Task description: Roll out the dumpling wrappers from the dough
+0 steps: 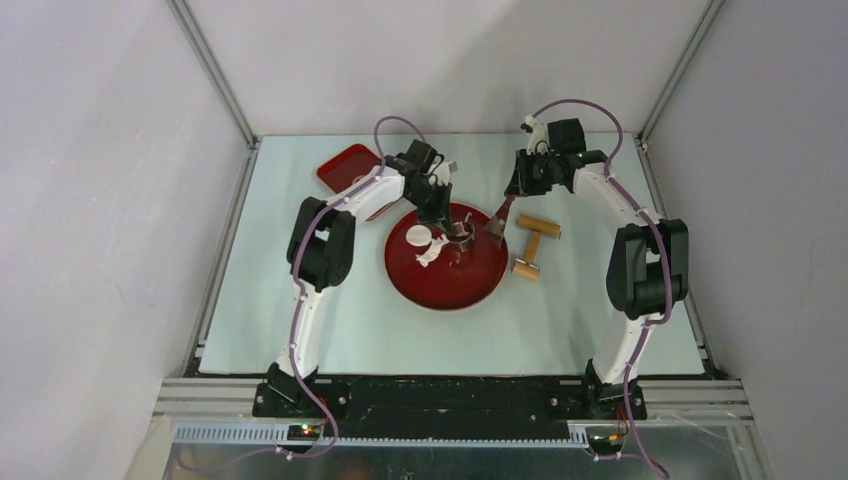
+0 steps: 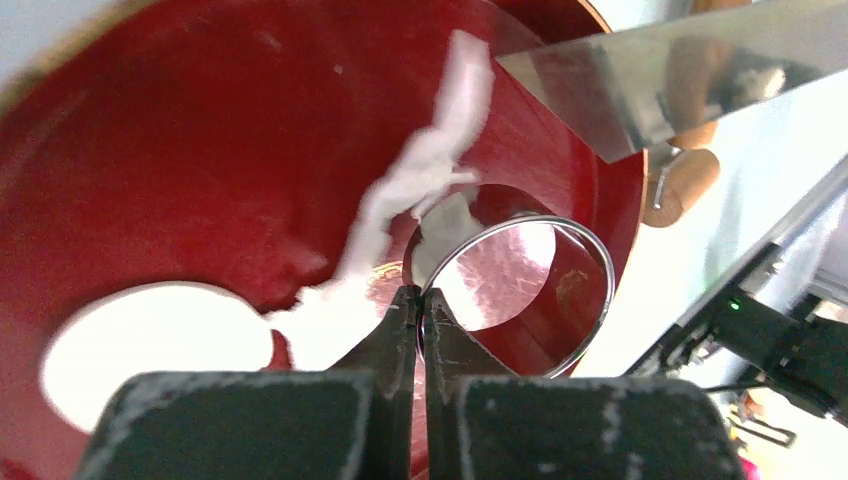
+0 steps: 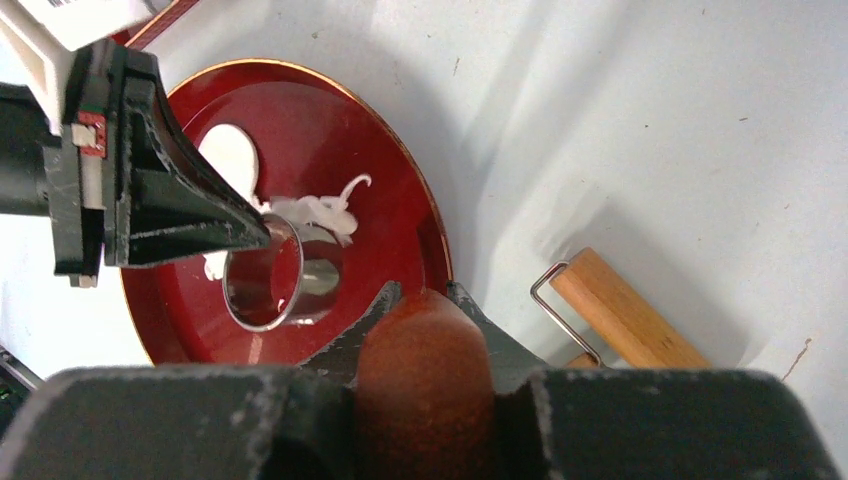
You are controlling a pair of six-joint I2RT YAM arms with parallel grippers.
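On the red plate (image 1: 435,285) lie a round white wrapper (image 2: 155,355) and torn strips of dough (image 2: 420,170). My left gripper is shut on the thin rim of a steel ring cutter (image 2: 590,330), held over the plate beside the dough. My right gripper is shut on a reddish wooden handle (image 3: 425,400) of a scraper, whose metal blade (image 1: 496,229) hangs over the plate's right side.
A wooden rolling tool (image 1: 533,245) with two rollers lies just right of the plate. A red tray (image 1: 345,165) sits at the back left, partly under the left arm. The front of the table is clear.
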